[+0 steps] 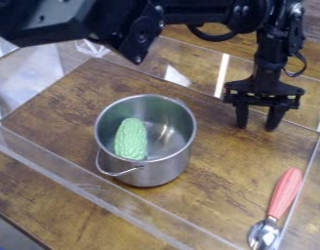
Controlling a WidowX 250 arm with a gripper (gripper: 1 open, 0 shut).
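The black gripper (260,115) is at the upper right of the view, low over the wooden table (59,186), its two fingers apart with nothing seen between them. Left of it and nearer the front stands a steel pot (168,164) with a wire handle, holding a green textured object (132,138) that looks like a corn cob or vegetable. At the lower right lies a scoop (283,195) with a pink handle and metal head, apart from the gripper.
Clear plastic walls border the work area at left, back and right. The table left of the pot and between pot and scoop is bare. The dark arm crosses the top of the view.
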